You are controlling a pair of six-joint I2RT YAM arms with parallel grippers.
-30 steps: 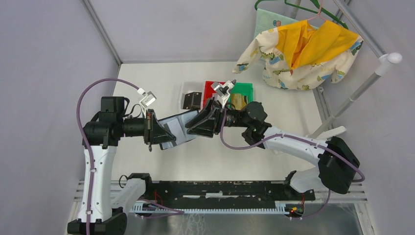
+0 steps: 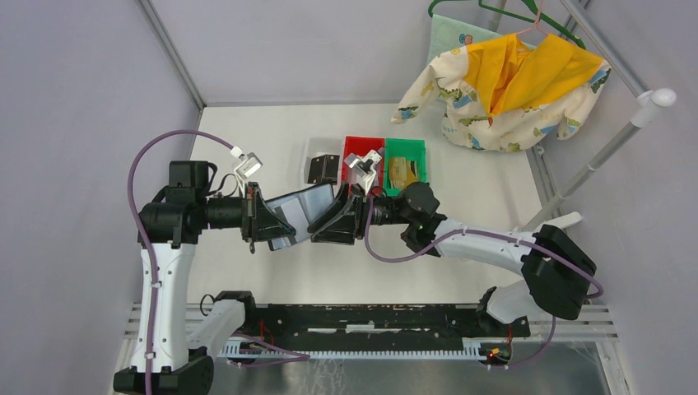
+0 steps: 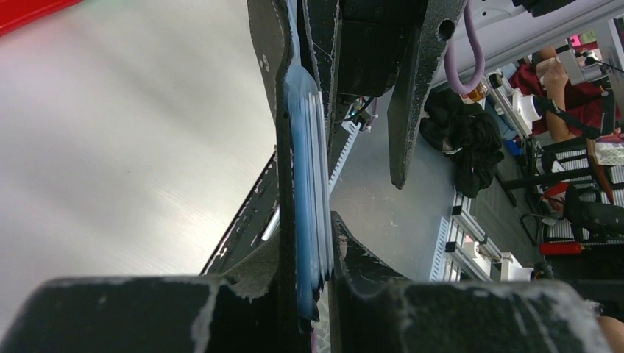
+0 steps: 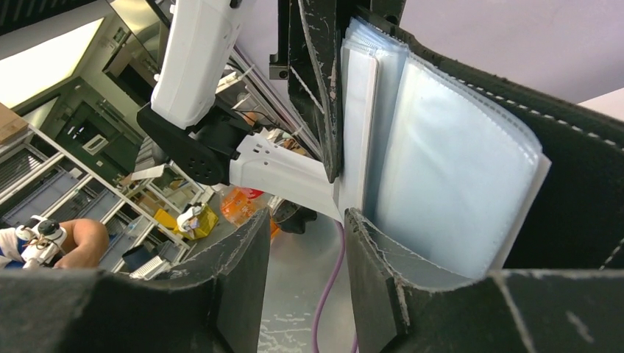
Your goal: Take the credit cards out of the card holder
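Note:
A black-edged card holder point(image 2: 301, 216) with clear sleeves is held spread in the air between my two arms. My left gripper point(image 2: 278, 230) is shut on its left part; in the left wrist view the bluish sleeves point(image 3: 305, 176) stand edge-on between the fingers. At the holder's right side, my right gripper is partly open with an empty gap between its fingers. One of those fingers point(image 4: 375, 272) overlaps the clear sleeves point(image 4: 456, 162) in the right wrist view; whether it touches them I cannot tell. A pale card-like edge point(image 4: 359, 125) shows beside the left gripper's finger.
Behind the arms stand a clear tray point(image 2: 306, 156) with a dark item, a red tray point(image 2: 362, 141) and a green tray point(image 2: 417, 148) with a yellowish item. Clothes point(image 2: 510, 90) hang at the back right. The front of the white table point(image 2: 354, 284) is clear.
My right gripper has shifted slightly left and down in the top view, closer to the holder, and its wrist has turned a little. The left arm and the holder have stayed nearly still.

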